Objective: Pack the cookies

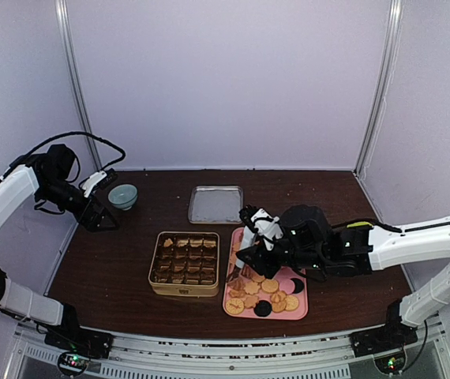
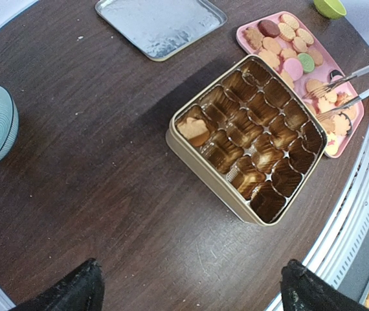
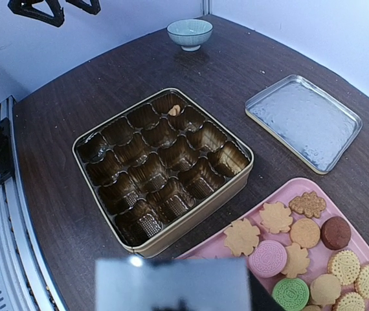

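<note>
The tin (image 1: 184, 264) with brown compartments stands left of the pink tray (image 1: 266, 316) of cookies. One pale cookie (image 2: 194, 131) lies in a corner compartment; the others look empty. Shut on metal tongs (image 2: 359, 97), my right gripper (image 1: 253, 257) is above the tray's left side. The two tong tips are apart and low among the cookies; whether they touch one, I cannot tell. A blurred grey part fills the bottom of the right wrist view and hides the tips there. Far left, my left gripper (image 1: 103, 223) hangs open and empty.
Behind the tin lies a silver metal lid (image 1: 215, 204). A pale blue bowl (image 1: 123, 197) stands at the back left, near the left gripper, and a green bowl (image 2: 330, 7) shows beyond the tray. The dark table is bare between bowl and tin.
</note>
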